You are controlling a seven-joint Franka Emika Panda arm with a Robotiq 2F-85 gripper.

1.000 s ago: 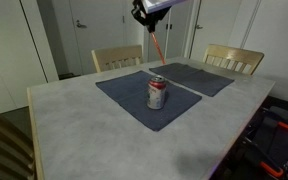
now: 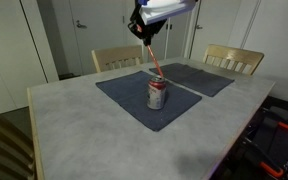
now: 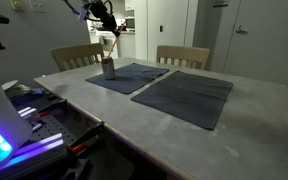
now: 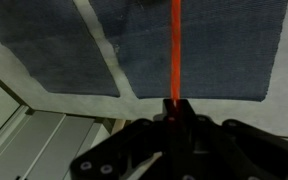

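Note:
A long thin orange-red stick (image 2: pixel 155 59) slants down from my gripper (image 2: pixel 147 41), which is shut on its upper end. In the wrist view the same stick (image 4: pixel 176 50) runs away from the black fingers (image 4: pixel 171 108). A red and silver can (image 2: pixel 156 95) stands upright on a dark cloth (image 2: pixel 124 91). The stick's lower end is at the can's top rim in exterior view 1; whether it is inside, touching or just above cannot be told. In exterior view 2 the can (image 3: pixel 108 69) is below the stick too.
A second dark cloth (image 3: pixel 189 96) lies flat on the white table (image 2: pixel 79 130), apart from the first. Wooden chairs (image 2: pixel 119 58) stand along the far side. Much of the table's near left part is bare.
My gripper has come down with the stick in it, bringing the stick's lower end from above the can to its top rim. The can has not moved.

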